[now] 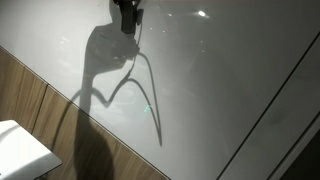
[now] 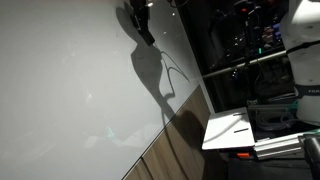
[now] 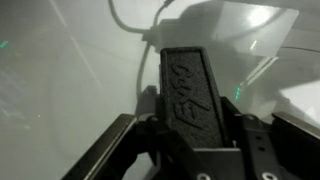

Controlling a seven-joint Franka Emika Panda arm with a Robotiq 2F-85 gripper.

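Observation:
A dark block-shaped eraser (image 3: pixel 188 85) with raised lettering on its face juts forward from my gripper. The fingers are shut on it, with a finger on each side. In exterior view 1 the eraser (image 1: pixel 129 18) shows at the top edge, over a glossy white board (image 1: pixel 200 80); most of the arm is out of frame. Exterior view 2 has the eraser (image 2: pixel 144 32) near the top, close to the board (image 2: pixel 70 80). Whether it touches the surface, I cannot tell.
Wood-grain panelling (image 1: pixel 20 85) borders the board. A white tabletop (image 2: pixel 228 130) stands beyond it, with dark equipment and a white machine (image 2: pixel 305 70) at the right. The arm's shadow and a cable's shadow fall across the board, which is otherwise clear.

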